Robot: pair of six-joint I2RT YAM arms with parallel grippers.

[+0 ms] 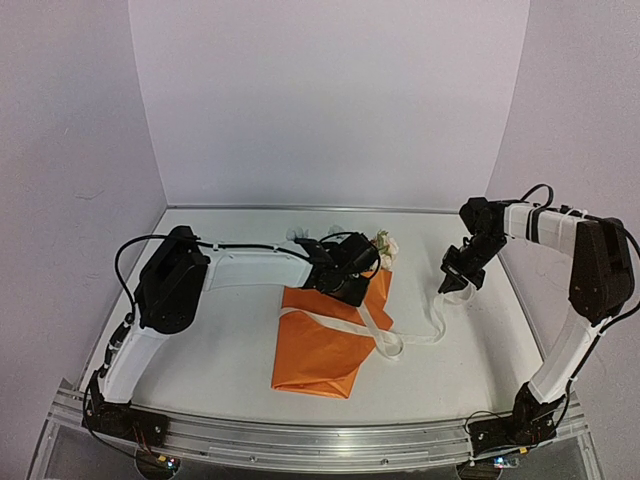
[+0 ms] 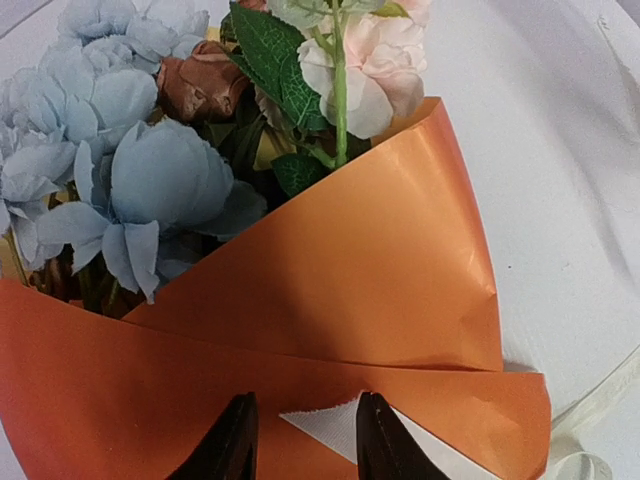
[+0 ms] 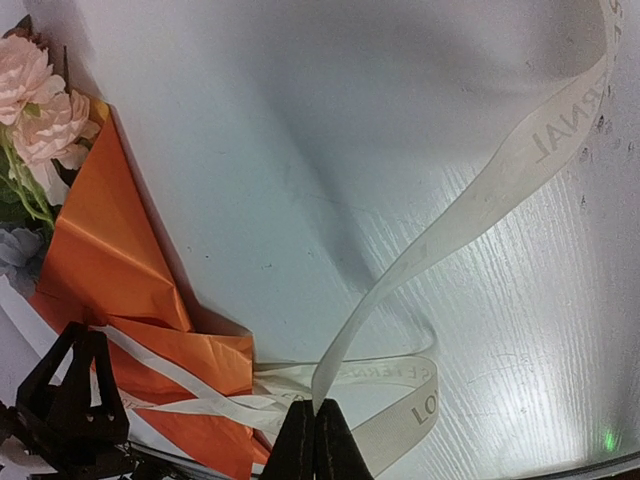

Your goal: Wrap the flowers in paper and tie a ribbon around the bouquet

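The bouquet lies in orange wrapping paper, with blue flowers and pale pink flowers at its far end. A white ribbon crosses the paper and trails right across the table. Over the paper, my left gripper stands open, its two fingers apart. One cut ribbon end shows on the paper between and beyond them, not visibly pinched. Off to the right, my right gripper is shut on the ribbon's other stretch, whose lettered tail curves away above the table.
A loose ribbon loop lies beside the paper's right edge, between the two arms. Bare white table is left of the bouquet, and more is clear at its front right.
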